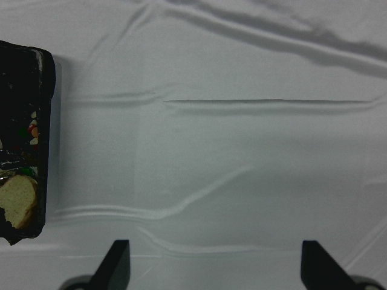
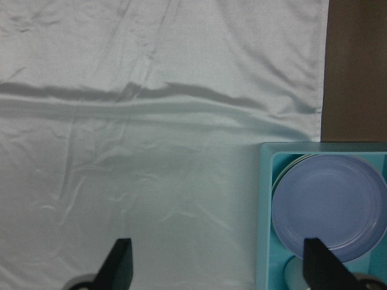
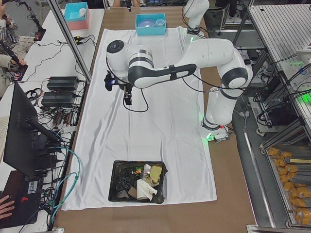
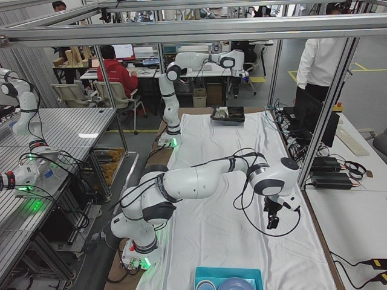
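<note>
A black tray [image 3: 121, 182] with bread, a white crumpled piece and other scraps lies near the edge of the white cloth [image 3: 141, 136]; it shows at the left of the left wrist view. My left gripper hangs above the cloth beside it, open, with nothing between its fingers. A teal bin [image 2: 263, 211] holds stacked plates [image 2: 329, 202] and a cup-like item [image 2: 294, 275]. My right gripper is open over the cloth at that bin's left side, its right finger overlapping the bin in view.
The middle of the cloth is clear apart from hanging cables. Brown table [image 3: 184, 218] borders the cloth. A monitor [image 3: 29, 136] and electronics stand on the side table, and metal frame posts rise around the workspace.
</note>
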